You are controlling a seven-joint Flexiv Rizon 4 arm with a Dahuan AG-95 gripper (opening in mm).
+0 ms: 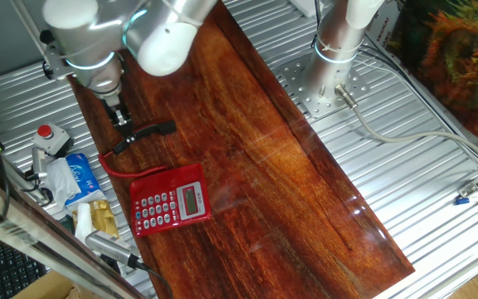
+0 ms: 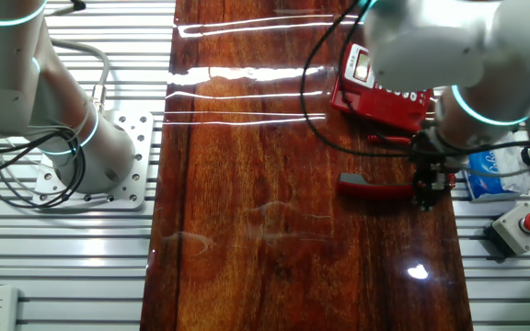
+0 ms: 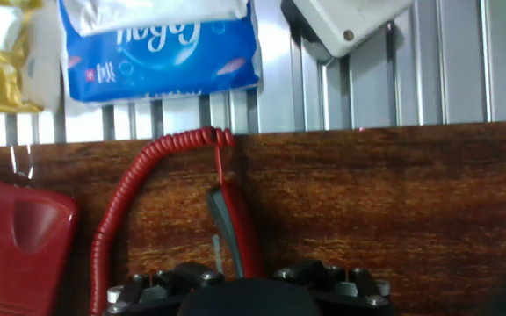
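A red and black telephone handset (image 1: 159, 128) lies on the dark wooden board, apart from its red phone base (image 1: 170, 200). My gripper (image 1: 128, 136) is low over the handset, at the part nearer the board's left edge. From the wrist, the handset (image 3: 247, 233) runs up between the two spread fingers, and the gripper looks open around it. A dark part covers the handset's lower end there, so contact with the fingers is hidden. In the second exterior view the gripper (image 2: 428, 190) overlaps one end of the handset (image 2: 374, 188).
The coiled red cord (image 3: 123, 206) curves between handset and base. Beyond the board's edge lie a blue tissue pack (image 3: 165, 57) and a box with a red button (image 1: 46, 131). Much of the wooden board (image 1: 280, 183) is bare.
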